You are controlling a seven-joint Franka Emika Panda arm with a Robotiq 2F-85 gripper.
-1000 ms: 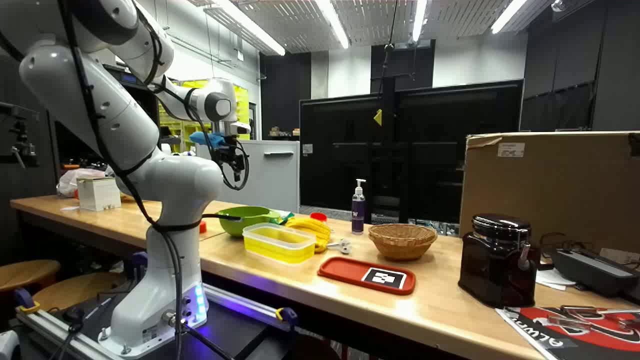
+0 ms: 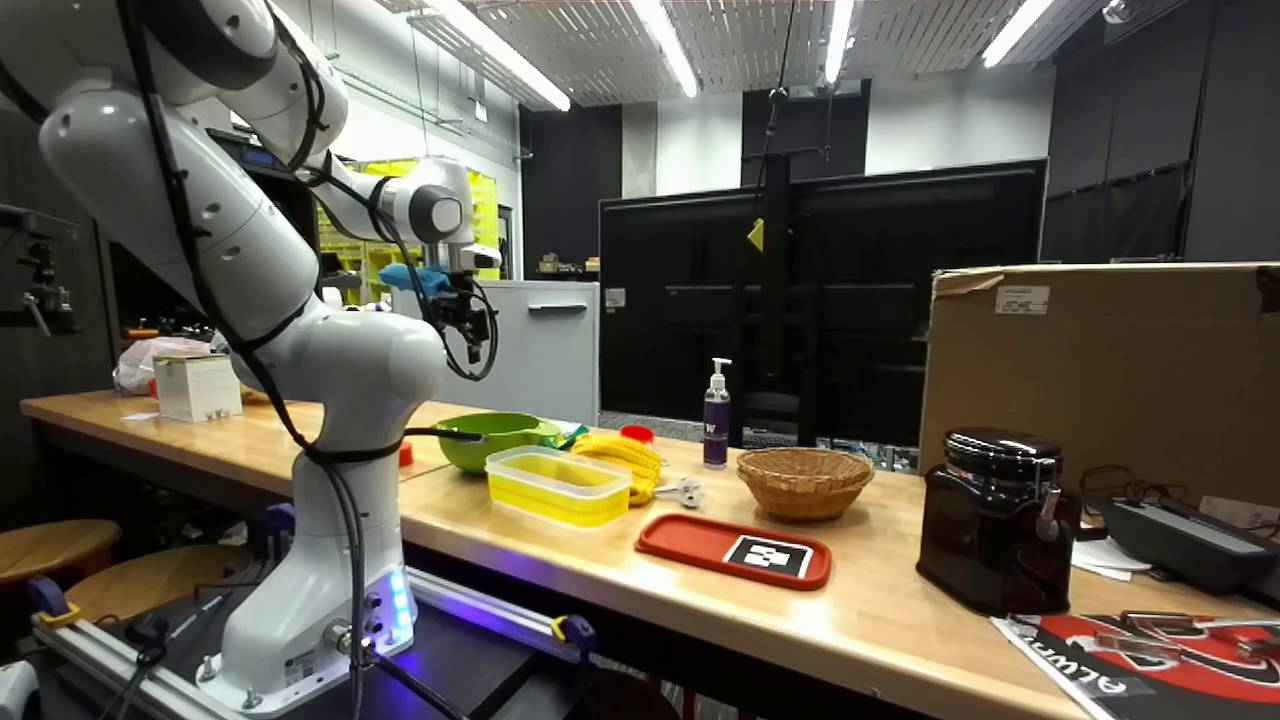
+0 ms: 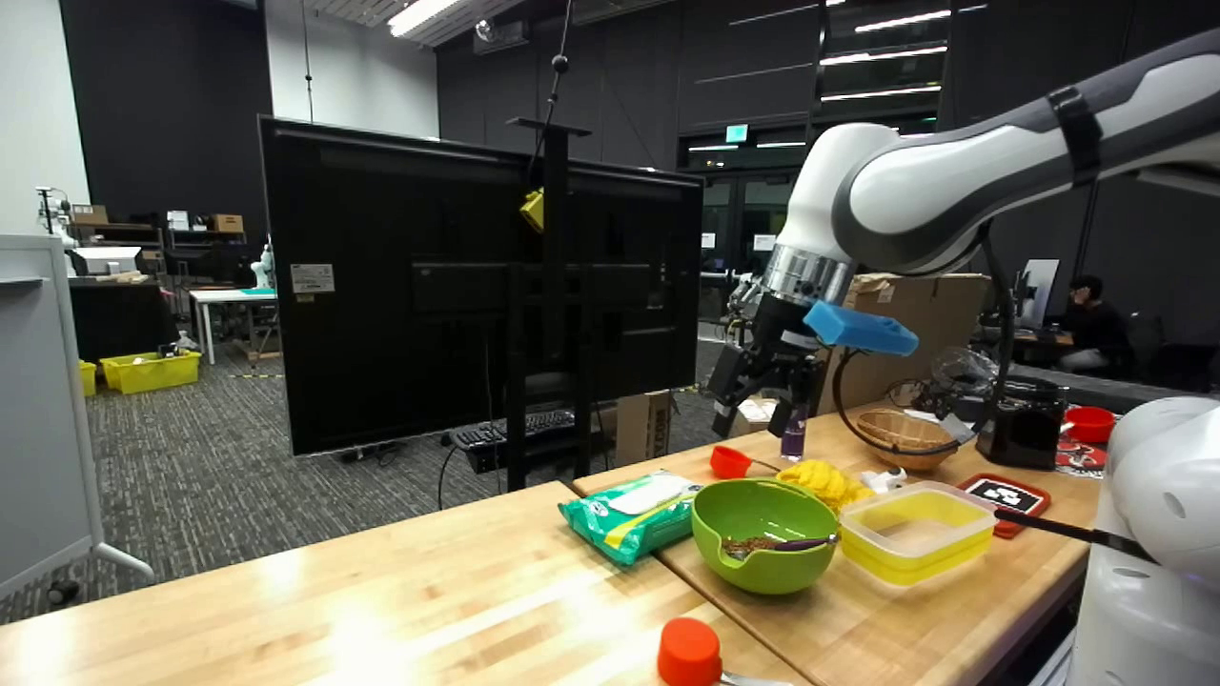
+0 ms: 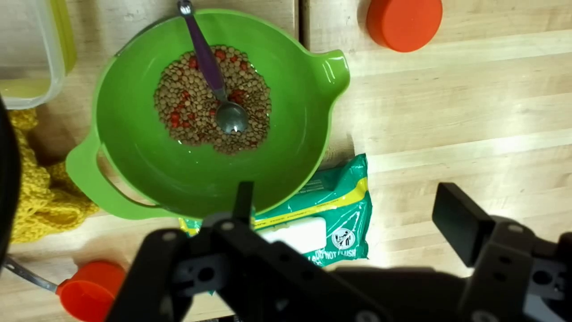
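My gripper stands open above the table, its two black fingers wide apart with nothing held between them. Below it in the wrist view lies a green wipes packet (image 4: 343, 198), partly hidden by the left finger. A green bowl (image 4: 289, 134) sits beside the packet, holding brown lentils (image 4: 182, 80) with some red pieces. Resting in the lentils is a spoon with a purple handle (image 4: 206, 59), whose end leans over the bowl's rim. In exterior view 2 the gripper (image 3: 752, 425) hangs over the table, higher than the bowl (image 3: 732, 503).
Near the bowl are a yellow-sided clear container (image 3: 915, 549), a yellow cloth (image 3: 823, 480), a red measuring cup (image 4: 94, 290) and another red cup (image 3: 689, 652). A basket (image 2: 804, 480), red tray (image 2: 684, 536) and dark jar (image 2: 996, 528) stand farther along. Bare table (image 3: 343, 606) extends past the packet.
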